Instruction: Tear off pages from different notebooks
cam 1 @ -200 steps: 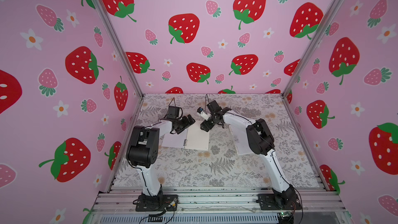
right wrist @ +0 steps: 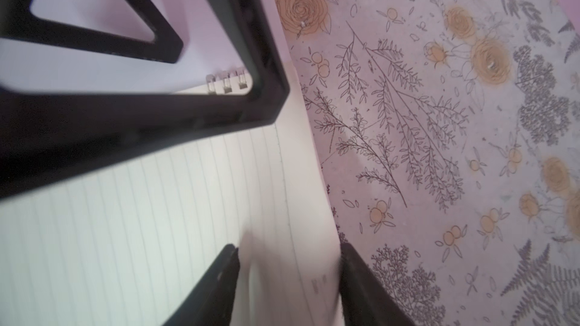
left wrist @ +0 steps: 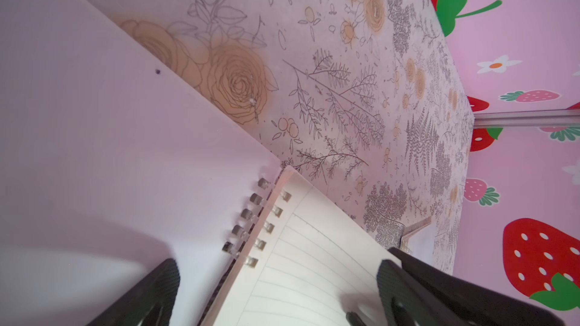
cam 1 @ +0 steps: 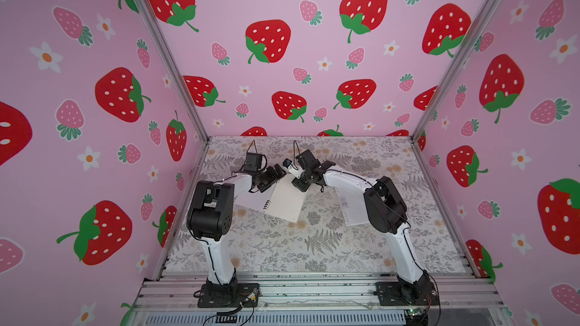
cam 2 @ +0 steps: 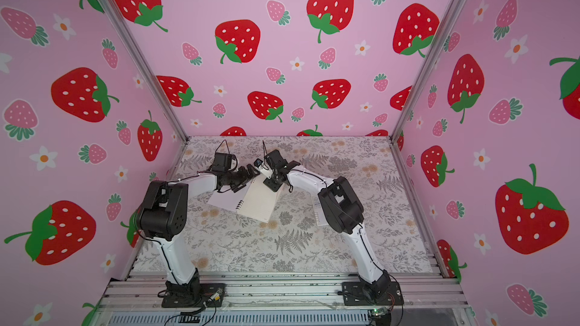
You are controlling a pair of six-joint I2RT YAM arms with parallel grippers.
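An open spiral notebook lies slanted on the table, its blank cover side (left wrist: 151, 187) to the left of the black coil (left wrist: 244, 217) and its lined page (cam 1: 284, 202) to the right. My left gripper is open over the coil, one finger above each half, holding nothing. At the lined page's far edge, my right gripper has its fingers apart, one over the page and one beside its edge. Between them the paper (right wrist: 284, 235) bulges up slightly; whether both fingers touch it, I cannot tell. Both arms hide the notebook's far part in the top views.
Another lined notebook (cam 1: 355, 208) lies to the right, partly beneath the right arm (cam 1: 347, 180). Patterned table (cam 1: 320, 244) is bare in front and between the notebooks. Pink strawberry walls (cam 1: 326, 54) enclose the space.
The open notebook has turned, its near end swinging left at the coil and its lined side now tilted. My right gripper has shifted slightly left; the left arm has barely moved.
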